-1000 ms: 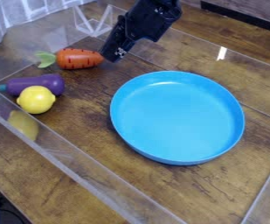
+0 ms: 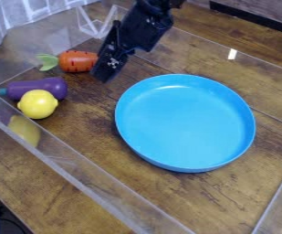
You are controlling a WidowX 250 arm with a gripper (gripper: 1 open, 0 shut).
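The black gripper reaches down from the top at the carrot's right end, its fingers open and partly covering that end. The orange toy carrot with green leaves lies at the upper left. Whether the fingers touch it is unclear.
A large blue plate fills the centre right. A purple eggplant and a yellow lemon lie at the left. Clear walls border the wooden surface, which has bare room at the bottom and right.
The gripper has moved down and to the left, from above and right of the carrot to its right end. The other objects look unmoved.
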